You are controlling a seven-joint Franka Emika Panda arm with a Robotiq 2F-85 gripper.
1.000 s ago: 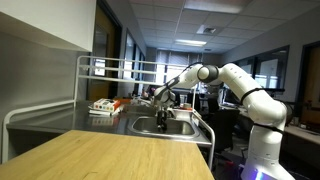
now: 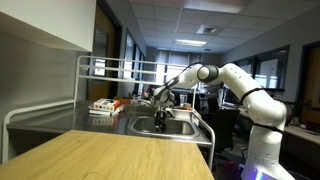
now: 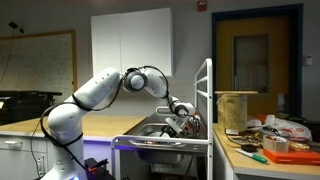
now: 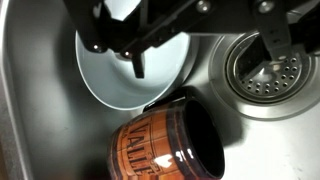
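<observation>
In the wrist view an orange-brown barrel-patterned mug (image 4: 150, 148) lies tipped in the metal sink, its dark mouth facing right and its black handle toward the bowl. A pale bowl (image 4: 115, 80) stands beside it, partly covered by the fingers. My gripper is open above the sink, one finger over the bowl and the other over the drain, with nothing between them. From the first exterior view, the gripper (image 2: 160, 119) reaches down into the sink area (image 2: 178, 128). The mug and bowl cannot be made out there.
A round perforated drain (image 4: 268, 78) is set in the sink floor. White rails (image 2: 120, 62) stand behind the sink, and a bare wooden tabletop (image 2: 105, 155) lies in front. Containers, including a tan tub (image 3: 232, 108), occupy the side counter (image 3: 265, 165).
</observation>
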